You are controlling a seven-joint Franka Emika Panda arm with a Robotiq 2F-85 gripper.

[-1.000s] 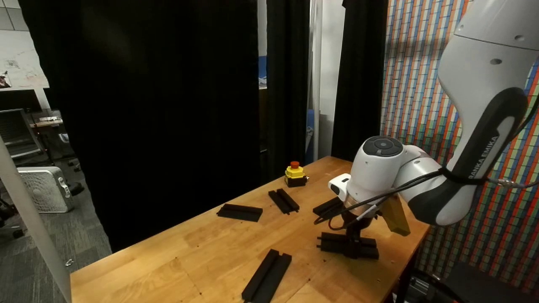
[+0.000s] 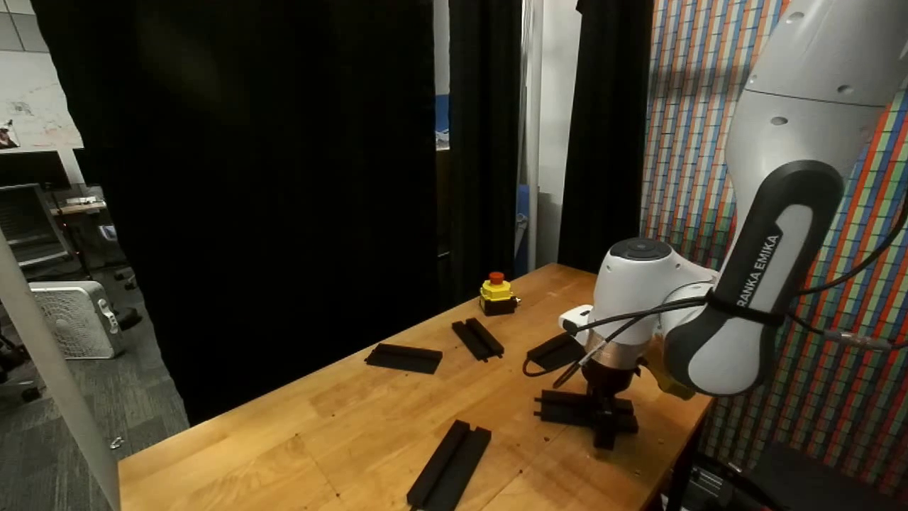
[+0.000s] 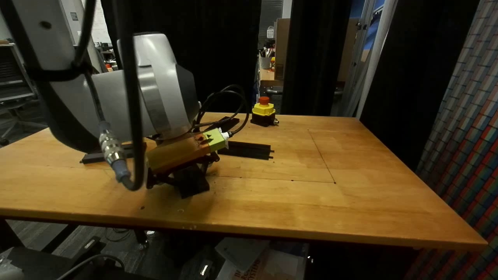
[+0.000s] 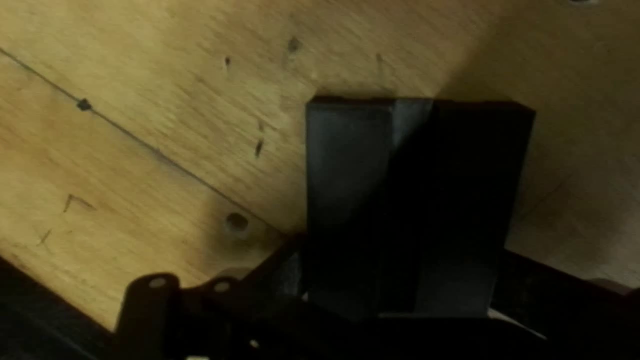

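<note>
A black grooved track piece [image 2: 563,407] lies flat on the table near its right side. My gripper [image 2: 602,417] is down over this piece, pointing at the table. In the wrist view the same grooved piece [image 4: 349,156] runs up from between the dark fingers of my gripper, one on each side of it. Both fingers seem close to its sides, but the dark image does not show whether they press on it. In exterior view 2 the arm and the yellow-brown camera housing [image 3: 177,151] hide most of the grip.
Other black track pieces lie apart on the table [image 2: 340,426]: a front piece [image 2: 451,464], a left piece [image 2: 404,358], a back piece [image 2: 478,339] and one behind the gripper [image 2: 553,350]. A yellow emergency stop [image 2: 496,295] stands at the back edge. Cables loop beside the wrist.
The track pieces have not visibly moved.
</note>
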